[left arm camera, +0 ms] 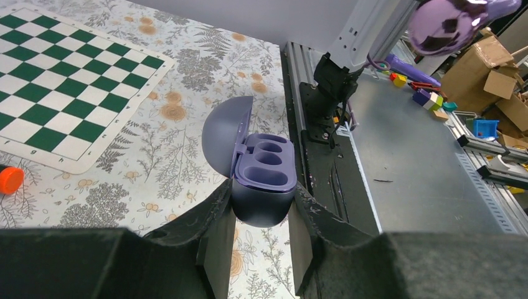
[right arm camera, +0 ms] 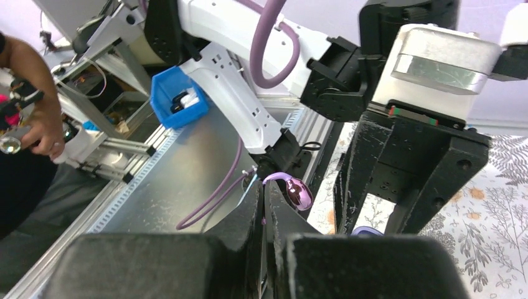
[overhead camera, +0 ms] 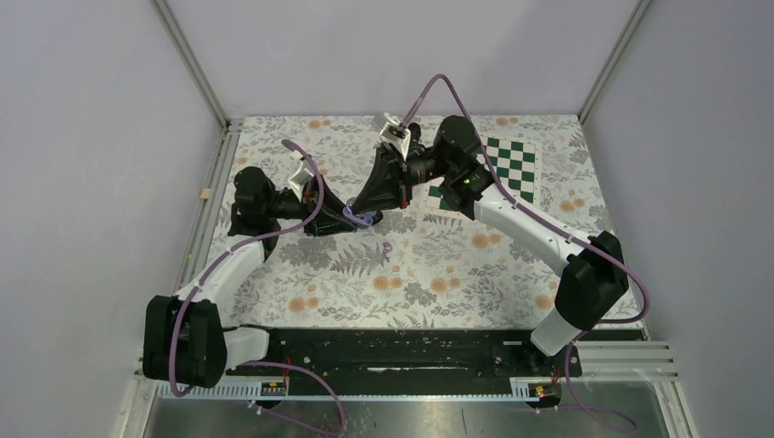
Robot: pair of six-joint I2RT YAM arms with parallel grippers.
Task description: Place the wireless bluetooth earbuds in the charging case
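The purple charging case [left arm camera: 268,202] has its lid [left arm camera: 224,134] raised, and the wells facing up look empty. My left gripper is shut on the case body, held above the table. In the top view, my right gripper [overhead camera: 351,209] comes in close beside the case [overhead camera: 365,220]. The right fingers are shut, with the thin band of a shiny purple earbud [right arm camera: 300,194] at the tips [right arm camera: 266,196]. That earbud [left arm camera: 442,28] looms blurred at the upper right of the left wrist view. Another small purple earbud [overhead camera: 387,247] lies on the table below the case.
A green-and-white checkerboard [overhead camera: 511,169] lies at the back right, partly under the right arm. A black object with an orange end [left arm camera: 10,180] shows at the left wrist view's edge. The front of the patterned tabletop [overhead camera: 420,297] is clear.
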